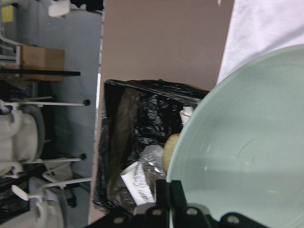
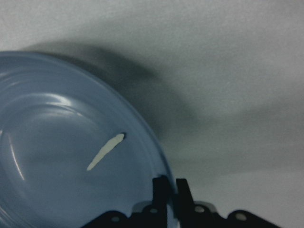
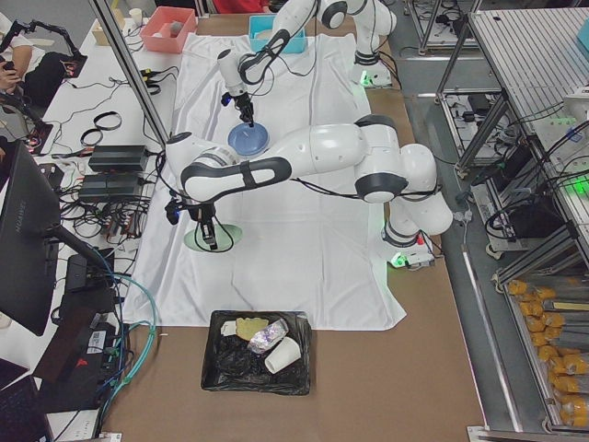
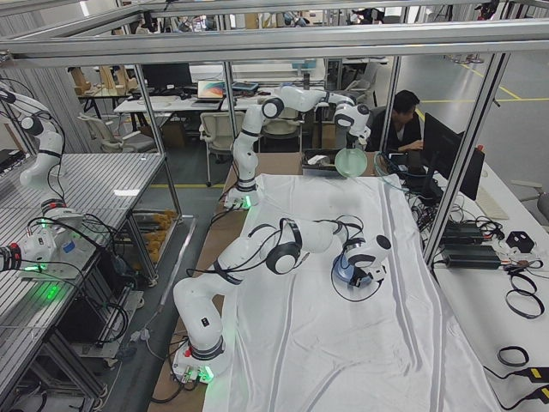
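My left gripper is shut on the rim of a pale green plate (image 1: 237, 133), held up over the white cloth in the camera left view, near the black-lined bin (image 3: 230, 368). That bin holds foil, a white cup (image 3: 283, 354) and a yellowish piece. In the right wrist view my right gripper is at the rim of a blue plate (image 2: 52, 133) on the cloth, one finger either side of the rim; the plate bears a white streak.
A light blue tub (image 3: 259, 28) and a red box (image 3: 170, 28) stand at the back. Cables and a monitor (image 3: 28, 239) line the left table. The middle of the cloth (image 3: 304, 267) is free.
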